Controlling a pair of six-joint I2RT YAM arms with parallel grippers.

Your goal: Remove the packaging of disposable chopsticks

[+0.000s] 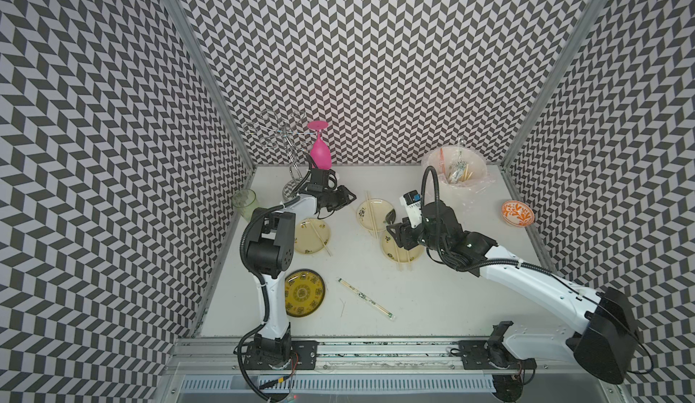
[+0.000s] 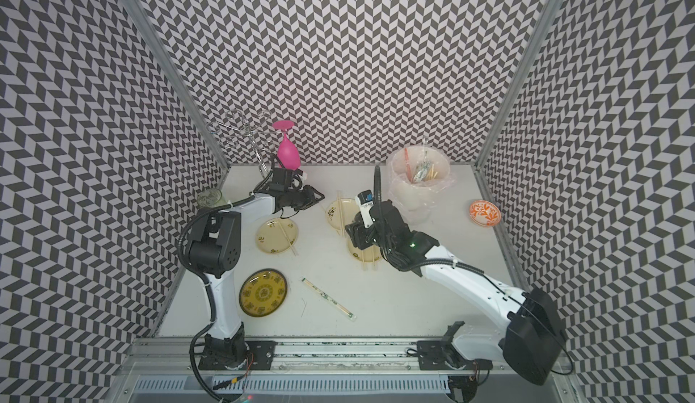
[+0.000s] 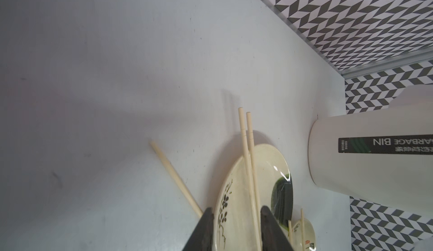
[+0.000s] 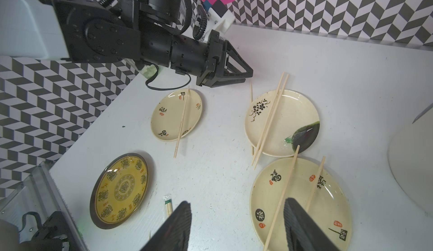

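Note:
A pair of chopsticks in printed wrapper (image 1: 365, 298) lies on the table's front middle, also seen in the top right view (image 2: 328, 298). Bare chopsticks lie on three cream plates: back middle (image 4: 282, 120), left (image 4: 173, 111) and right middle (image 4: 300, 206). A loose stick (image 3: 178, 181) lies beside the back plate. My left gripper (image 1: 346, 198) hangs just left of the back plate, part open, apparently empty. My right gripper is over the right middle plate's near area, part open, with nothing visible between its fingers.
A white bin (image 2: 412, 193) with bag and wrappers stands back right, an orange bowl (image 2: 484, 213) right of it. A dark yellow plate (image 2: 263, 292) is front left. A pink object (image 1: 320, 149) and wire rack stand at the back left.

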